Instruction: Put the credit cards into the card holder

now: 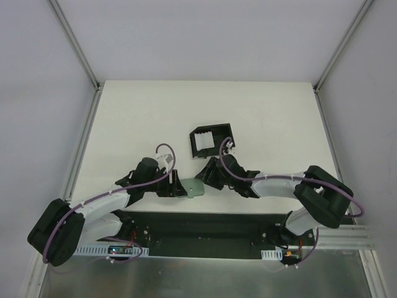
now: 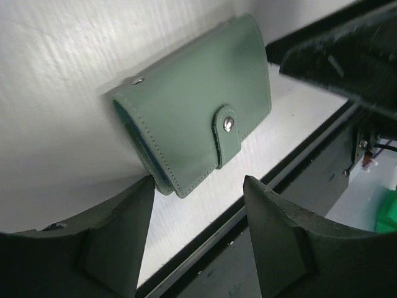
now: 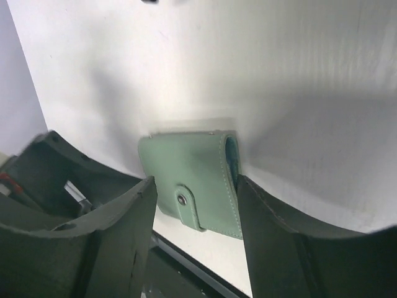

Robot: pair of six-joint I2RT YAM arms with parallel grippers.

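The green card holder (image 1: pixel 194 187) lies near the table's front edge between my two grippers, its snap strap towards the front. In the left wrist view one open end of the holder (image 2: pixel 192 118) faces my left gripper; one finger tip is against its lower edge, and a firm grip cannot be made out. My right gripper stands with its fingers apart at the holder's other end, one fingertip beside the open edge of that end. White cards (image 1: pixel 203 141) appear to lie in a black box (image 1: pixel 222 132) farther back.
The dark front strip (image 1: pixel 198 236) runs just in front of the holder. Both arms reach in low from the sides and their grippers are close together. The back and both rear sides of the table (image 1: pixel 142 112) are clear.
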